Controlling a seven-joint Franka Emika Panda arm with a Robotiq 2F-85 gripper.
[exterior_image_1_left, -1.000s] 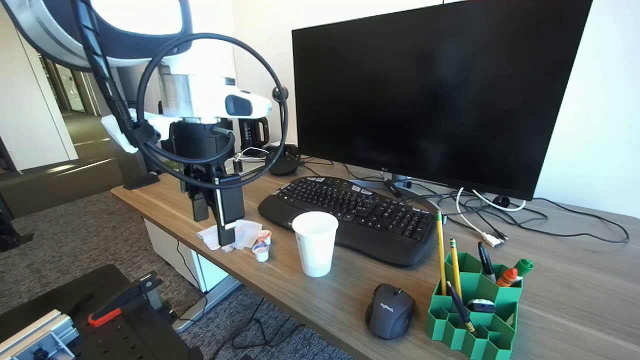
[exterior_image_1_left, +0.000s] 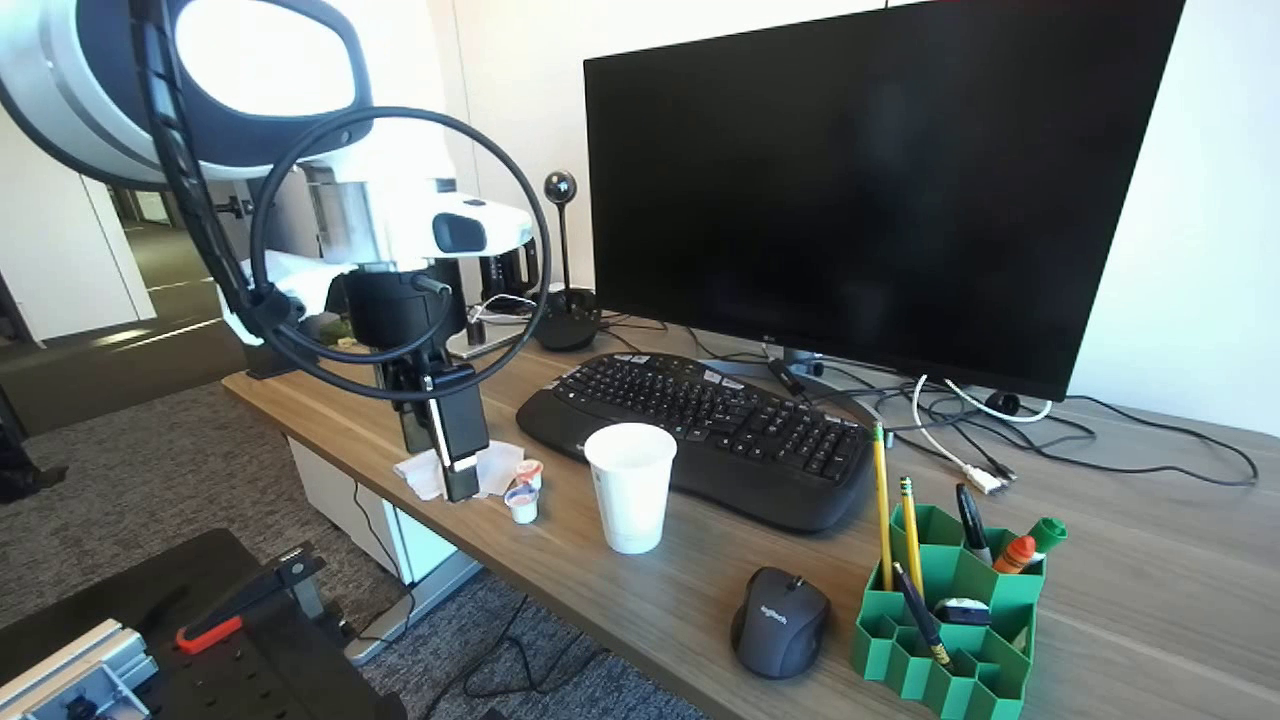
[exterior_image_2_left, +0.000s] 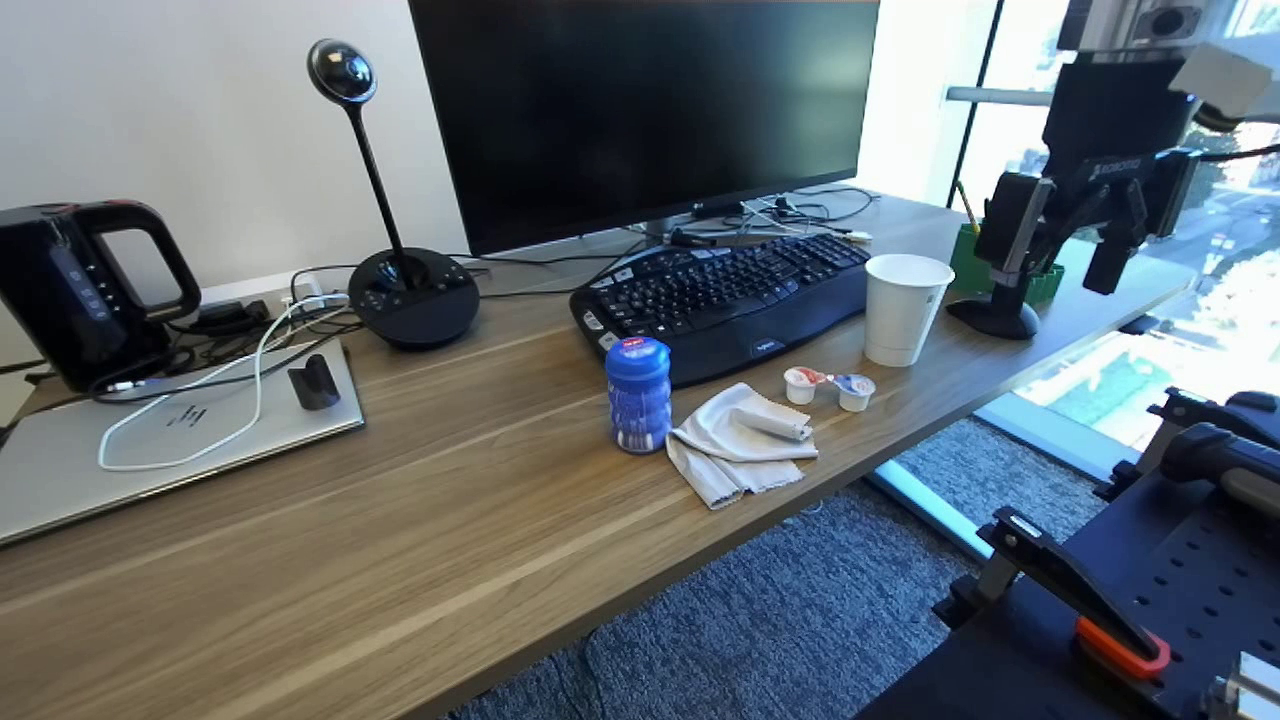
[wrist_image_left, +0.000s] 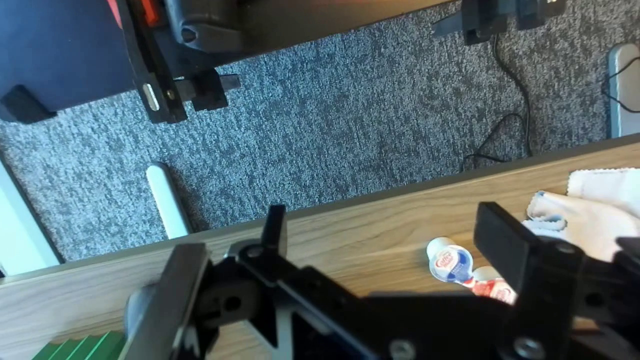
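Observation:
My gripper (exterior_image_1_left: 438, 462) is open and hangs over the front of the desk, with nothing between its fingers. In the other exterior view the gripper (exterior_image_2_left: 1063, 254) appears at the right, beyond the white paper cup (exterior_image_2_left: 906, 312). Two small creamer cups (wrist_image_left: 450, 263) show near the right finger in the wrist view. A pale cloth (exterior_image_2_left: 738, 438) lies crumpled beside the creamers. Next to the cloth stands a blue lidded container (exterior_image_2_left: 639, 396), which I cannot make out in the first exterior view.
A black keyboard (exterior_image_1_left: 708, 426) lies below the large monitor (exterior_image_1_left: 864, 204). A mouse (exterior_image_1_left: 781, 622) and a green pen holder (exterior_image_1_left: 948, 636) occupy the near right. Bare desk (exterior_image_2_left: 396, 540) spreads left of the cloth. A laptop (exterior_image_2_left: 192, 420) and a kettle (exterior_image_2_left: 78, 300) are farther left.
The arm is somewhat lower and its wrist is tilted differently, with the fingertips shifted slightly right and down in the first exterior view. The desk objects there look unmoved.

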